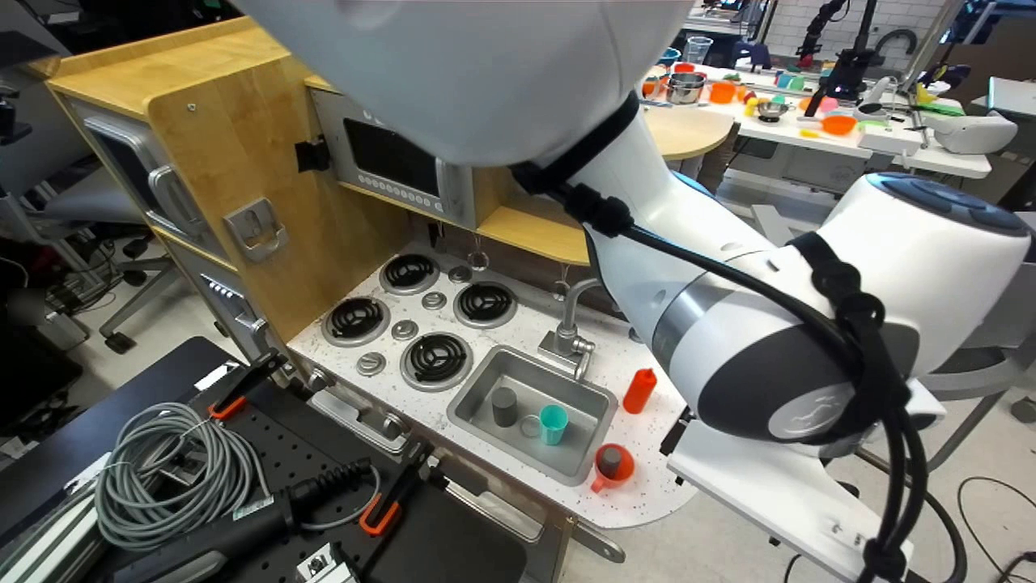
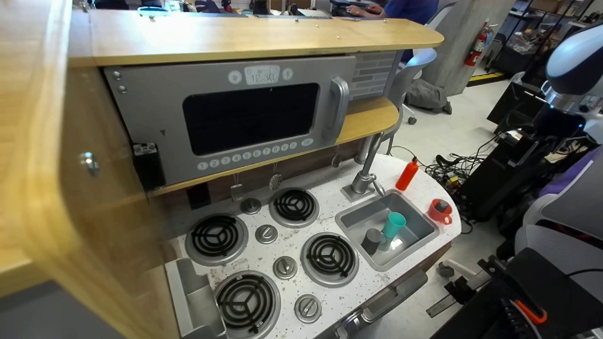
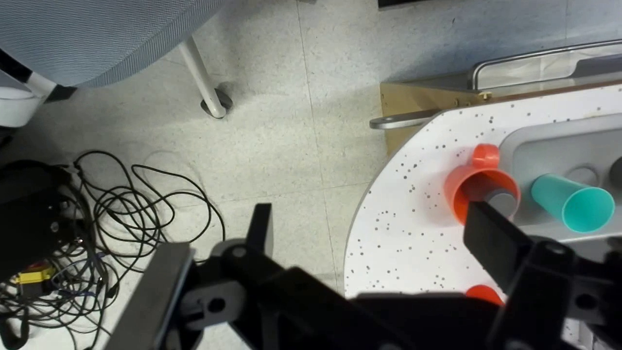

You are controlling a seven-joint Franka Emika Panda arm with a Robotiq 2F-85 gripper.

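My gripper stands open in the wrist view, its fingers wide apart and nothing held between them. It hangs above the rounded end of the counter, partly over bare floor. An orange-red mug [image 3: 457,185] with a dark grey cylinder [image 3: 502,202] inside stands on the counter, close to the right finger in that view. Inside the sink [image 1: 469,418] are a teal cup [image 1: 554,424] and a dark grey cup [image 1: 504,406]. A red bottle [image 1: 639,390] stands upright beside the sink; only its top shows in the wrist view.
The faucet [image 2: 364,180] rises behind the sink. Burners [image 2: 329,259] and knobs fill the other half of the counter. A microwave [image 2: 251,116] with its door shut sits above on the wooden shelf. Loose cables [image 3: 134,216] lie on the floor past the counter's end.
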